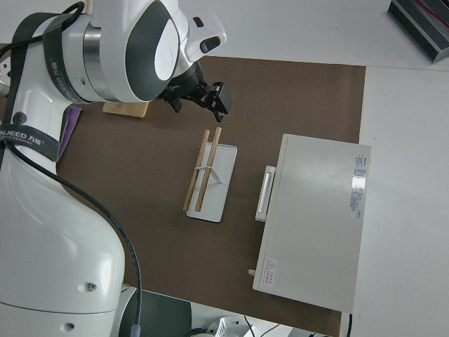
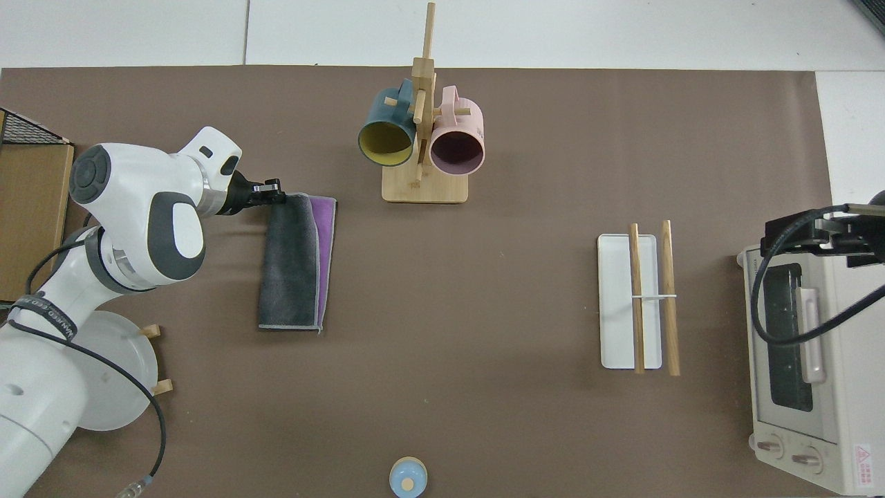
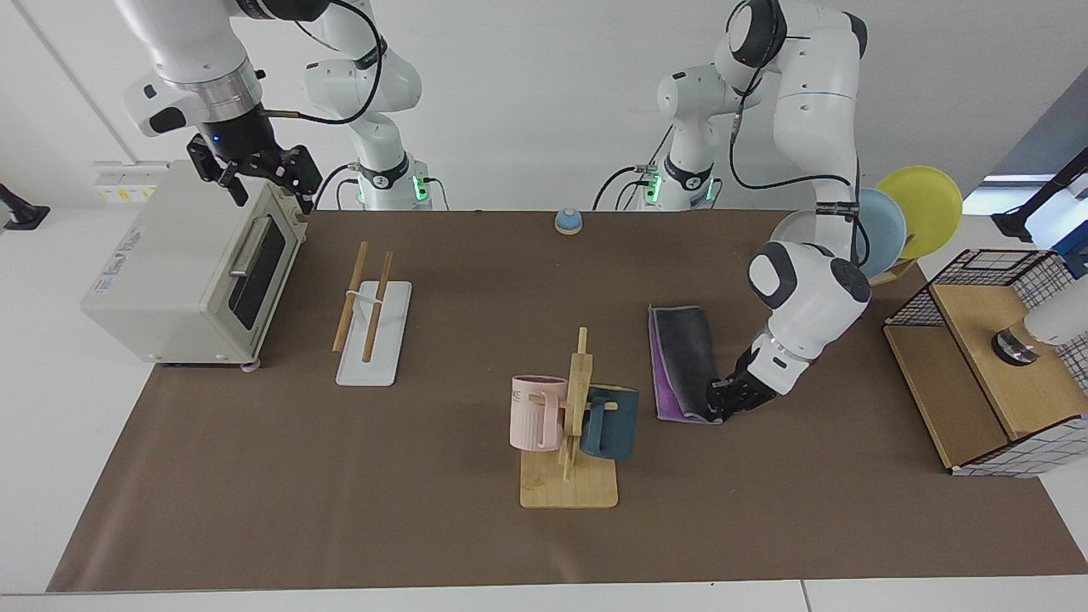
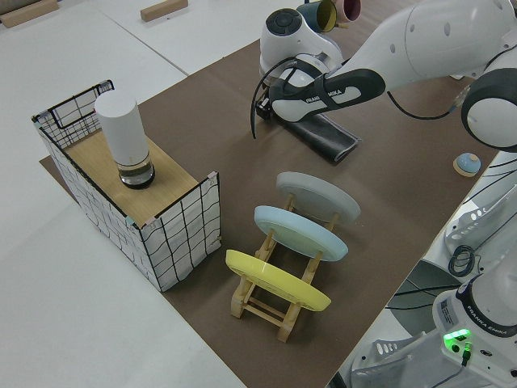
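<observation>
A grey-and-purple cloth (image 2: 290,278) lies folded on the brown mat. One black gripper (image 2: 269,191) is low at the cloth's top end, appearing to touch it; whether it is shut on the cloth is unclear. The other gripper (image 3: 267,184) hangs over the mat beside the white toaster oven (image 3: 168,286), its fingers pointing down, open and empty. A wooden mug tree (image 2: 424,187) holds a teal mug (image 2: 386,124) and a pink mug (image 2: 456,128).
A white board with two wooden bars (image 2: 614,299) lies beside the oven. A plate rack with plates (image 4: 279,280) and a wire-sided wooden shelf (image 4: 174,178) are at the opposite end of the mat from the oven. A small blue round object (image 2: 407,477) lies near the edge. The mat's middle is clear.
</observation>
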